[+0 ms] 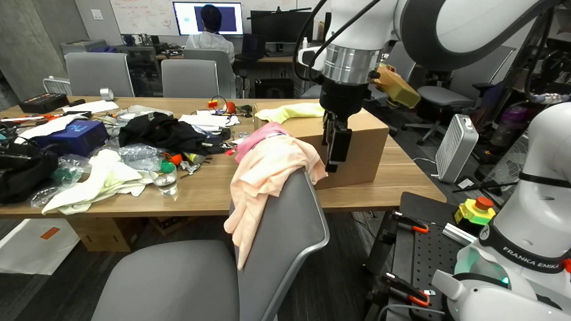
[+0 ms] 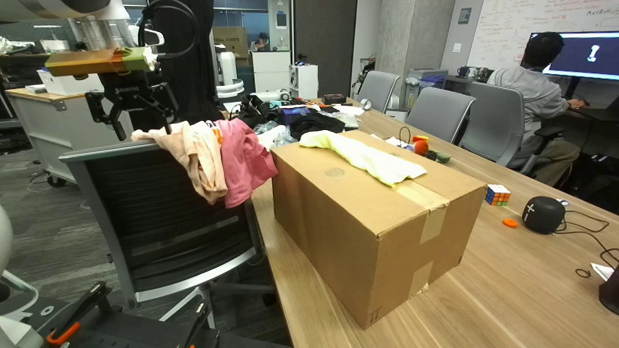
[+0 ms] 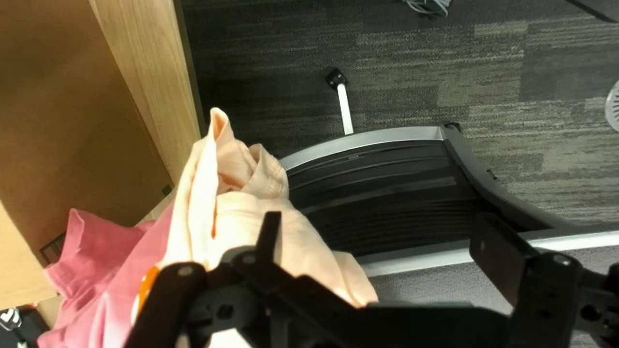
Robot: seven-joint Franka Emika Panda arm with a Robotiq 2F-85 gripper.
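Observation:
Draped over the back of a grey chair point(image 1: 291, 224) are a peach cloth point(image 1: 273, 166) and a pink cloth point(image 2: 243, 156). In exterior view 2 they hang side by side down the mesh rear of the backrest. My gripper point(image 2: 145, 128) is open above the chair's top edge, at the peach cloth's end. From the wrist view, the left finger point(image 3: 268, 238) overlaps the peach cloth point(image 3: 243, 214), while the right finger point(image 3: 502, 255) is over the chair back. Nothing is gripped. Whether a fingertip touches the cloth, I cannot tell.
A large cardboard box point(image 2: 331, 232) with a yellow cloth point(image 2: 362, 156) on top stands on the table beside the chair. Clutter, including a black cloth point(image 1: 160, 131), a white cloth point(image 1: 101, 179) and a glass point(image 1: 166, 182), covers the table's left side.

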